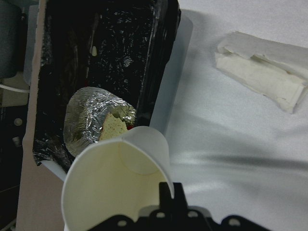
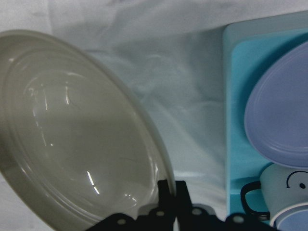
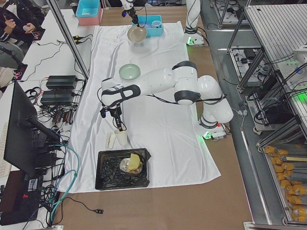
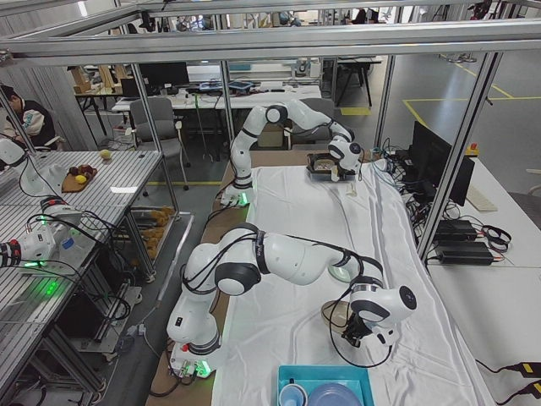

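My left gripper is shut on the rim of a white paper cup (image 1: 106, 183), beside a black lined tray (image 3: 108, 172) holding foil (image 1: 84, 120) and a yellow food piece (image 3: 134, 162). A folded paper wrapper (image 1: 260, 72) lies nearby. My right gripper is shut on the rim of a beige bowl (image 2: 82, 139), held next to a blue bin (image 2: 238, 192) with a lilac plate (image 2: 284, 106) and a mug (image 2: 284, 187) in it.
A green bowl (image 3: 129, 71) sits mid-table on the white cloth. A monitor (image 3: 19, 129) and cables line the left edge in the camera left view.
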